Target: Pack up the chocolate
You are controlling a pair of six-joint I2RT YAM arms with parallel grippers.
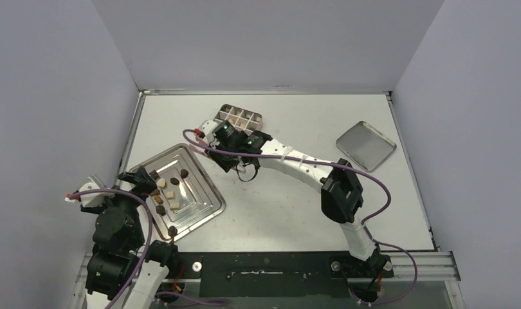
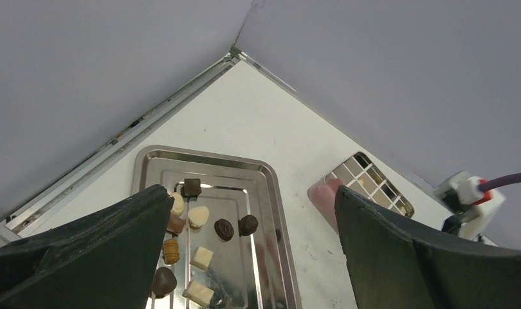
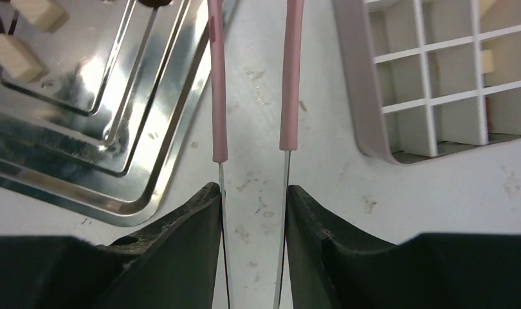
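The steel tray (image 1: 206, 215) holds brown and cream chocolates (image 2: 202, 257) at the left. The divided box (image 3: 368, 77) stands at the back, partly behind my right arm in the top view. My right gripper is shut on a pair of metal tongs with pink tips (image 3: 290, 96), which hang over the bare table between tray and box, apart and with nothing between them. My left gripper stands open above the tray's left side, with nothing seen between its fingers.
An empty smaller tray (image 1: 366, 145) lies at the right. The middle and front of the white table (image 1: 277, 225) are clear. Walls border the table on the left, back and right.
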